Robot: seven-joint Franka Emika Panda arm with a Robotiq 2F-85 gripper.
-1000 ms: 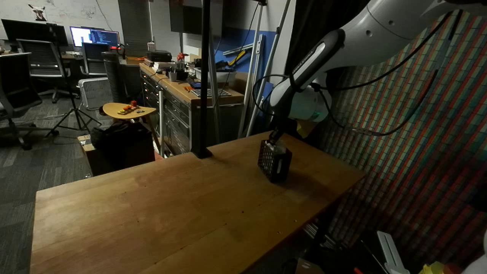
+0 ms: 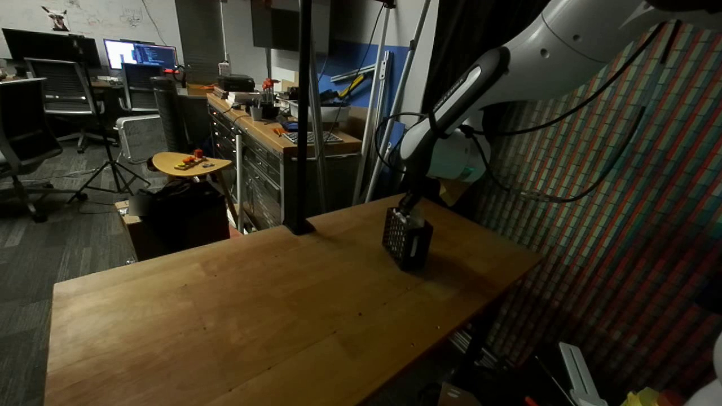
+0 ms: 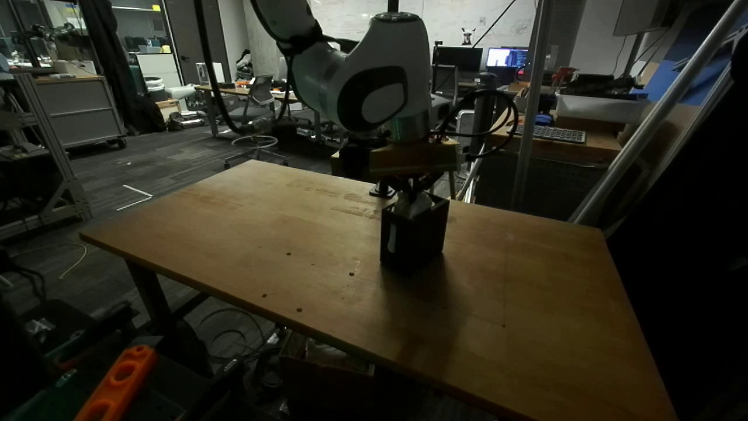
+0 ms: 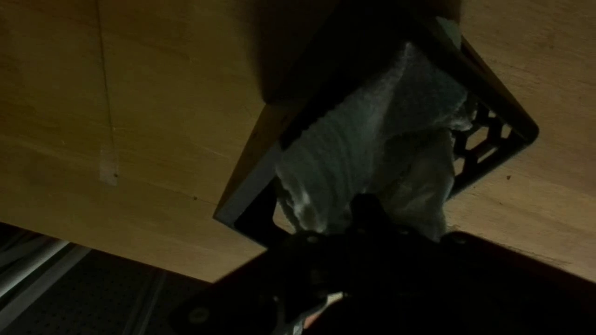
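Observation:
A black box with perforated sides (image 2: pixel 407 238) stands upright on the wooden table. Crumpled pale cloth (image 4: pixel 357 145) fills much of its open top in the wrist view, with folds against the rim. My gripper (image 2: pixel 407 204) points down at the box's mouth, its tips at the cloth. In the wrist view the dark fingers (image 4: pixel 366 209) meet the cloth's near edge and are shut on it, though shadow hides the exact grip. From the other side, the cloth (image 3: pixel 414 204) peeks above the rim of the box (image 3: pixel 414 235), right beneath the gripper (image 3: pixel 415 189).
The wooden table (image 2: pixel 223 304) is otherwise bare, with wide free room around the box. A black post (image 2: pixel 302 135) rises at the table's back edge. A looped cable (image 3: pixel 501 126) hangs beside the arm's wrist.

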